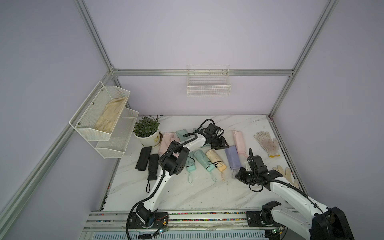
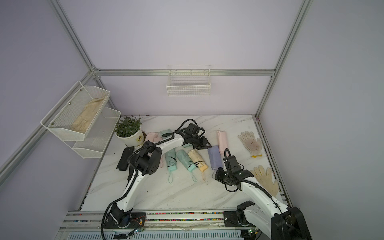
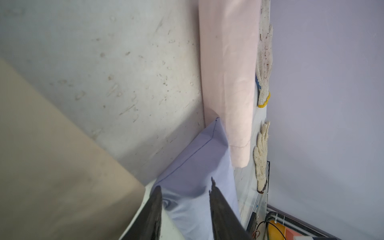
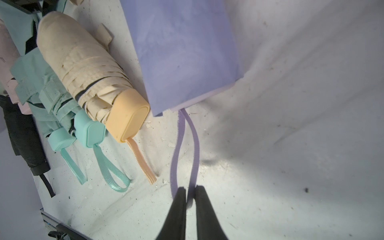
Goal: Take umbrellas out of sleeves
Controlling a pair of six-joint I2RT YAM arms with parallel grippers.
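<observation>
A lilac sleeved umbrella point(image 1: 233, 156) lies mid-table, its loop strap point(image 4: 179, 136) trailing forward. My left gripper hovers over its far end, part open, nothing seen held. My right gripper is at the strap's loop, its tips close together; whether it grips the strap is unclear. A pink sleeved umbrella point(image 3: 226, 68) lies beyond the lilac one. A beige umbrella point(image 4: 68, 56) and mint umbrellas point(image 4: 44, 80) lie bare beside it. Black umbrellas point(image 1: 142, 159) lie at the left.
A potted plant point(image 1: 148, 132) stands back left. Gloves point(image 1: 267, 142) lie along the right edge. Wire baskets point(image 1: 208, 88) hang on the walls. The front middle of the table is clear.
</observation>
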